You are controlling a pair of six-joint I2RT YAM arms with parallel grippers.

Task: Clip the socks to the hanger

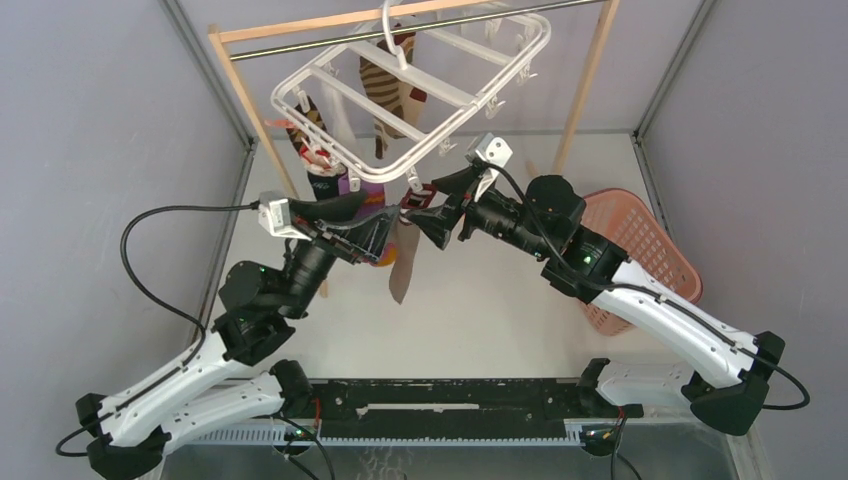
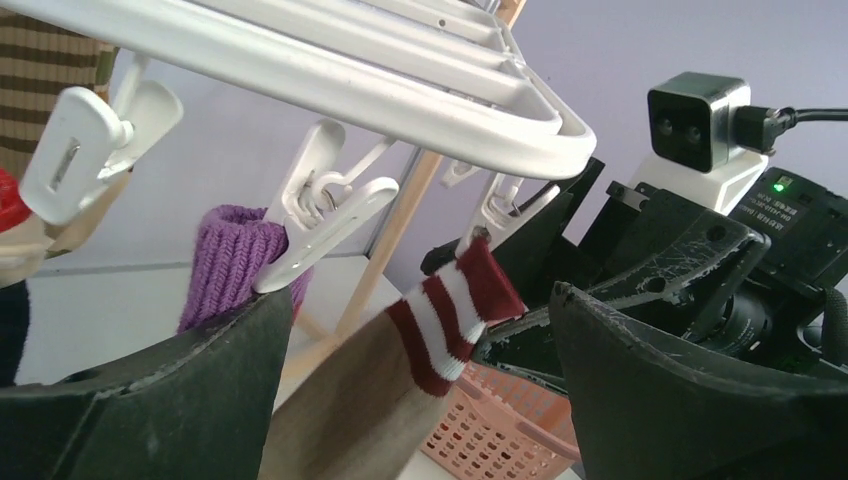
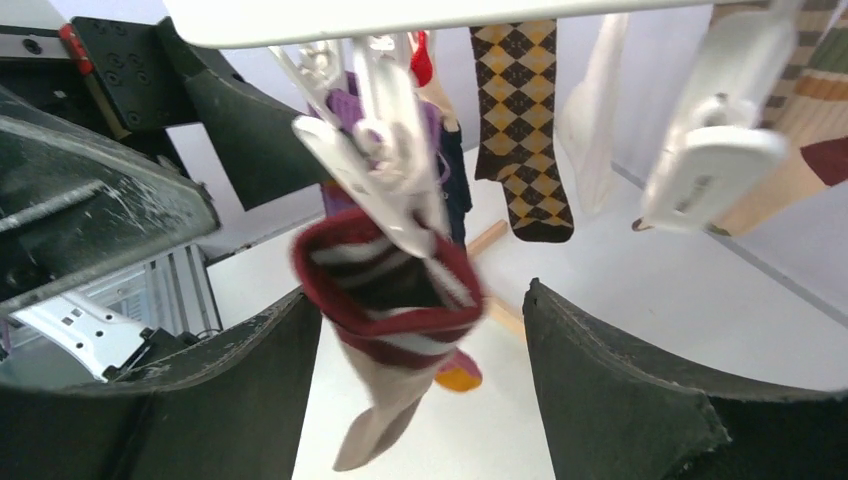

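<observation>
A beige sock with a maroon-and-white striped cuff [image 2: 460, 310] hangs from a front corner clip [image 3: 390, 170] of the white hanger [image 1: 460, 98]. My left gripper [image 1: 375, 230] is open just left of it; in the left wrist view its fingers flank the sock. My right gripper [image 1: 440, 205] stands open at the sock's right, the striped cuff between its fingertips in the right wrist view but not gripped. Other socks hang from clips, including a purple one [image 2: 230, 260], an argyle one [image 3: 525, 150] and a brown striped one [image 1: 385, 85].
The wooden rack [image 1: 590, 80] carries the hanger. A pink basket [image 1: 645, 255] stands on the right of the white floor [image 1: 480, 330], which is otherwise clear in front.
</observation>
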